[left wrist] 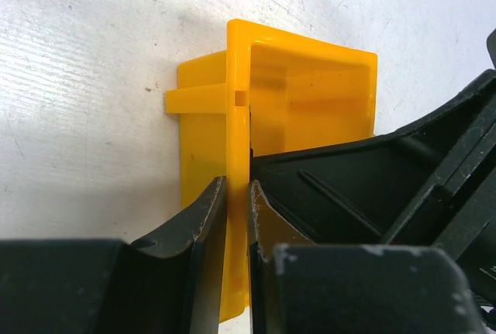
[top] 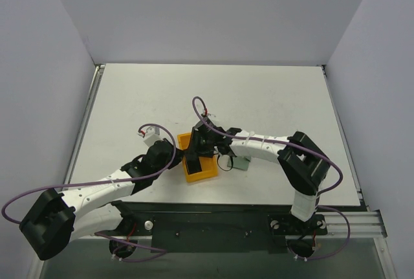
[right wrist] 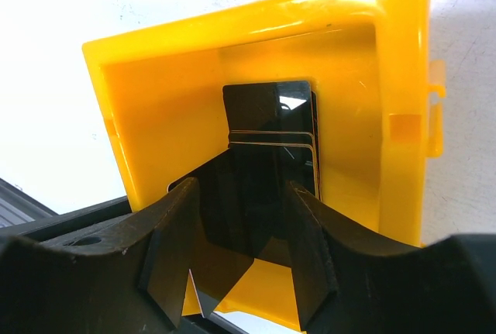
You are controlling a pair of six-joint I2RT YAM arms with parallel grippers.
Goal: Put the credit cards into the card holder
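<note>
A yellow open box (top: 200, 174) stands on the table in front of me, with several black cards (right wrist: 271, 109) lying inside it. In the right wrist view another black card (right wrist: 221, 272) slants across the lower part of the box. My left gripper is shut on the box's near side wall. Inside the box, my right gripper has its fingers parted over the cards; black card surface shows between them, and whether they touch it I cannot tell.
To the right of the box, a pale green flat item (top: 239, 163) lies partly under the right arm. Behind and to both sides, the white table (top: 272, 91) is clear. Both arms crowd the box closely.
</note>
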